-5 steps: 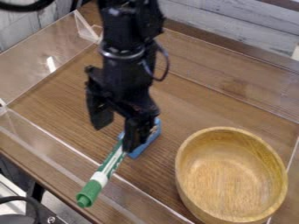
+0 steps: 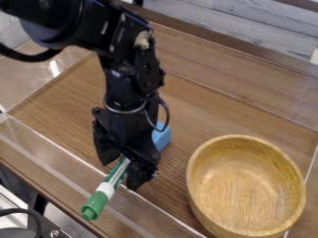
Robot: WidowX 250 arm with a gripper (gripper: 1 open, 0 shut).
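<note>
The black arm reaches down from the upper left. Its gripper is low over the table, with fingers around the upper end of a green-and-white stick-like object, which lies slanted toward the front edge. Whether the fingers touch it is unclear. A light blue object sits just behind the gripper, partly hidden.
A yellow oval bowl takes up the right front. The wooden table is clear at the back and left. Its front edge with a clear plastic rim runs below the gripper, and cables hang at lower left.
The gripper has moved left and toward the front, down to the green-and-white object. The blue object and bowl appear unmoved.
</note>
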